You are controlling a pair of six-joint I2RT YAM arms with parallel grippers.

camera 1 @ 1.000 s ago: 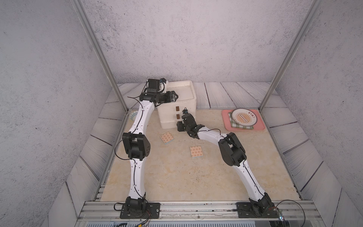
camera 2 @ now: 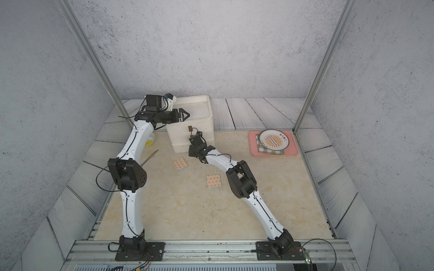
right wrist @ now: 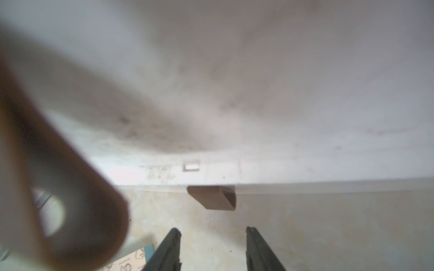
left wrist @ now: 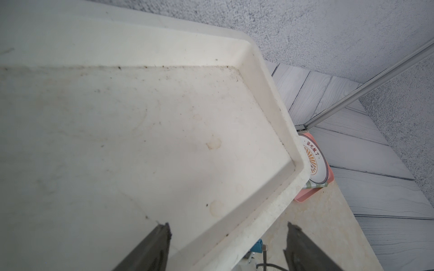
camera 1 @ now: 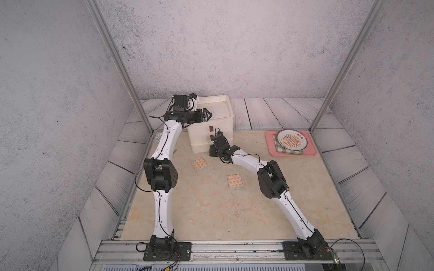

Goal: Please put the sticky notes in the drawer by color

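The white drawer cabinet (camera 1: 199,140) stands at the back, its brown handles (right wrist: 212,196) on the front. My left gripper is open over the cabinet's tray-like top (left wrist: 180,126), nothing visible between its fingers. My right gripper is open low at the cabinet front, below a handle, with nothing between its fingertips. Two pink patterned sticky-note pads lie on the table: one (camera 1: 199,164) just in front of the cabinet, the other (camera 1: 234,180) nearer the middle.
A pink tray (camera 1: 309,149) with a plate (camera 1: 291,140) and checked cloth sits at the back right. A partly hidden round object (camera 2: 149,140) is left of the cabinet. The front of the table (camera 1: 217,216) is clear.
My right arm has moved left along the cabinet front. The left arm has shifted slightly left.
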